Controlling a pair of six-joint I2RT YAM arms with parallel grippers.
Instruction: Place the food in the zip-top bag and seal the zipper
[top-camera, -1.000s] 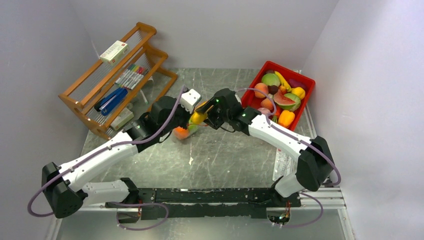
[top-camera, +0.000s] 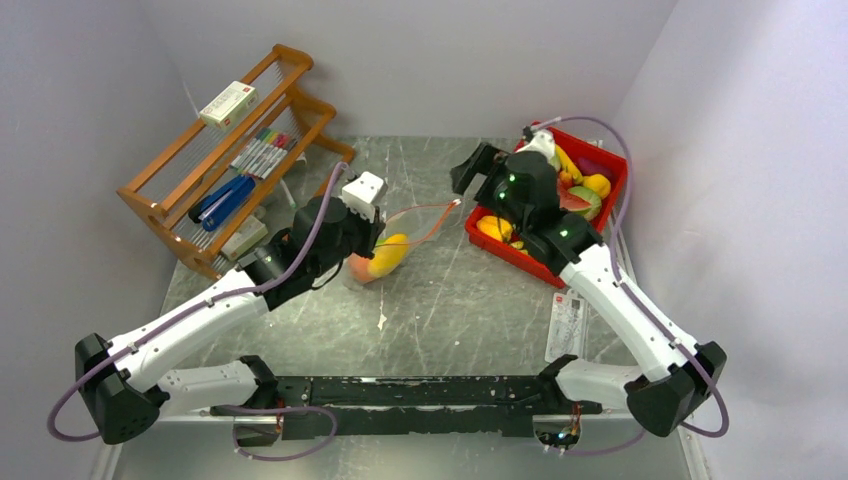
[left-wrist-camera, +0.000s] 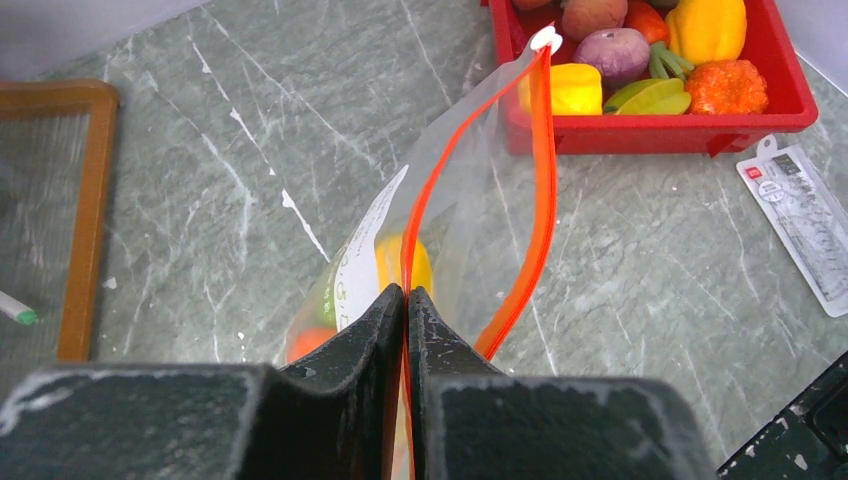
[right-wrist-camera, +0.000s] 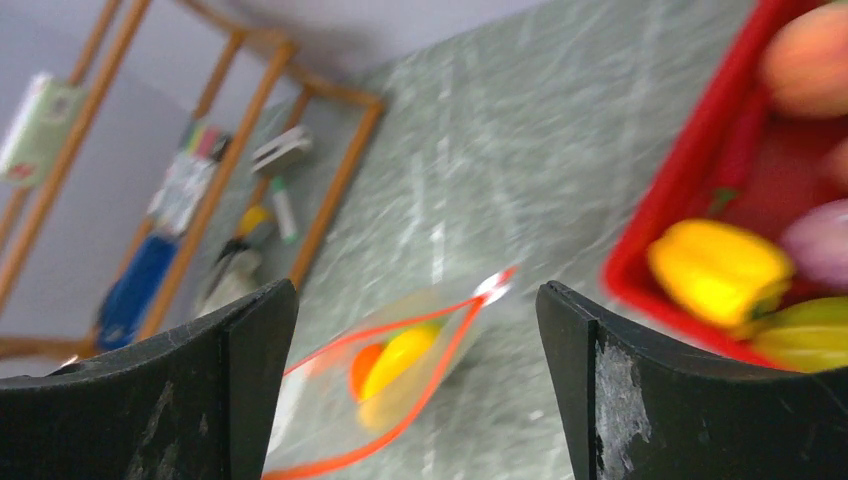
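The clear zip top bag (left-wrist-camera: 455, 215) hangs with its orange-edged mouth spread wide. My left gripper is shut on one edge of that mouth. Inside the bag lie a yellow food piece (right-wrist-camera: 402, 358) and an orange one (right-wrist-camera: 364, 370); a bit of green shows beside them. A white zipper slider (right-wrist-camera: 492, 289) sits at the far corner of the mouth. My right gripper is open with nothing between its fingers, to the right of the bag in the top view (top-camera: 470, 172) and close to the red basket.
A red basket (top-camera: 545, 268) full of play food stands at the right, partly under my right arm. A wooden rack (top-camera: 330, 140) with pens and a stapler-like blue tool is at the left. A white card (left-wrist-camera: 800, 225) lies below the basket. The front middle of the table is clear.
My right gripper has drawn back rightward from the bag towards the basket. The yellow piece it held at the mouth now lies in the bag. The left gripper has barely moved.
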